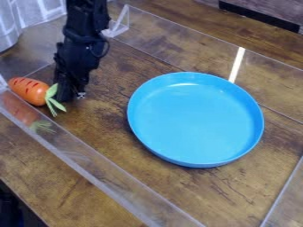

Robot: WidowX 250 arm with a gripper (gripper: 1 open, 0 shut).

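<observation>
My black gripper point(73, 82) hangs at the upper left, its fingertips low over the table beside the green top of a toy carrot. The orange carrot point(30, 89) lies on the wooden table along the left side, next to the clear wall. Whether anything is between the dark fingers is hard to make out; they appear close together.
A large blue plate point(196, 119) fills the centre right. A transparent wall point(89, 168) runs diagonally along the lower left, and a white-and-grey patterned cloth hangs in the top left corner. Bare wood surrounds the plate.
</observation>
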